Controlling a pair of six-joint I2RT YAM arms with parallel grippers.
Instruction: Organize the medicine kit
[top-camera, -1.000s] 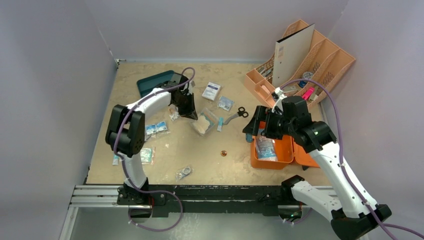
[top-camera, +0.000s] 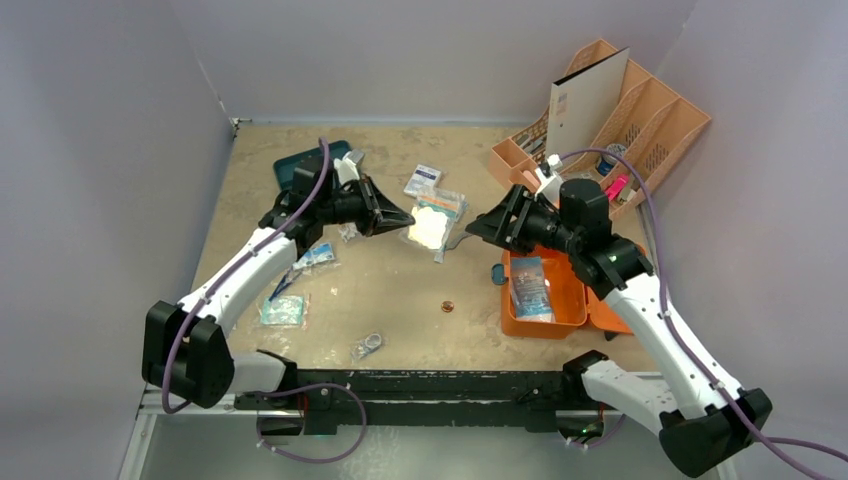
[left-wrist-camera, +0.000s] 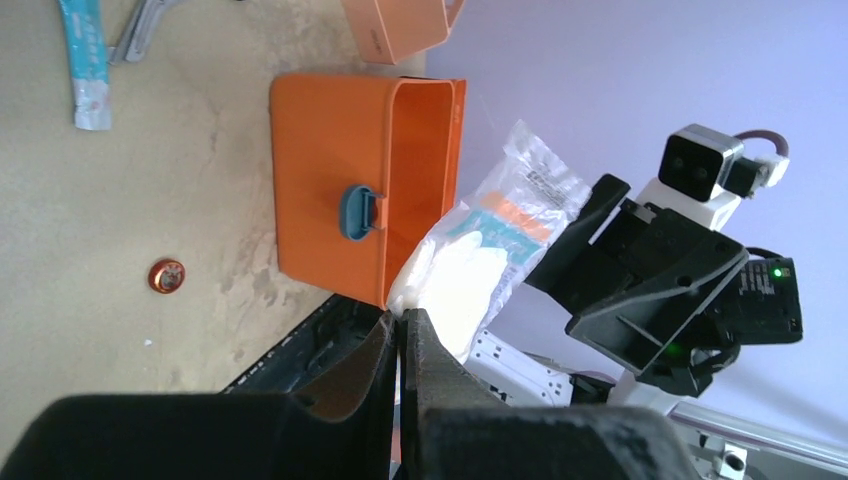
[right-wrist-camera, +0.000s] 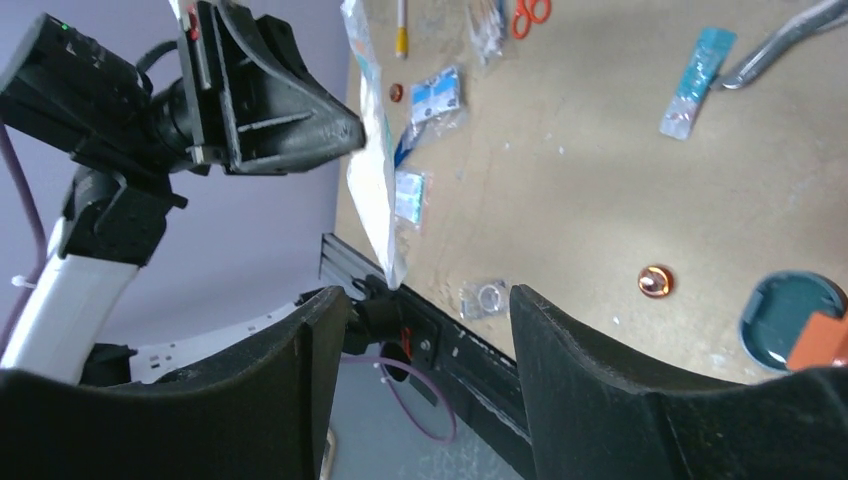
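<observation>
A clear packet (top-camera: 430, 226) with white contents and a teal-orange label hangs above the table. My left gripper is shut on one end of it. In the left wrist view the packet (left-wrist-camera: 490, 235) points toward the right arm. My right gripper stands open and empty; from above, it faces the packet with a gap between. Below the right gripper, the orange kit box (top-camera: 518, 328) is uncovered and has a packet (top-camera: 530, 290) inside. The right wrist view shows the held packet (right-wrist-camera: 374, 170) edge-on beside the left fingers (right-wrist-camera: 300, 135).
Bagged supplies (top-camera: 285, 310) lie at the left and a small bag (top-camera: 367, 346) in front. A copper-coloured roll (top-camera: 447, 306) sits mid-table. Behind are a white box (top-camera: 423, 180) and a teal tray (top-camera: 290, 170). The peach organizer (top-camera: 690, 115) fills the back right.
My left gripper has risen with the packet and swung it to the right. The right gripper has shifted left, off the box toward the packet, staying open.
</observation>
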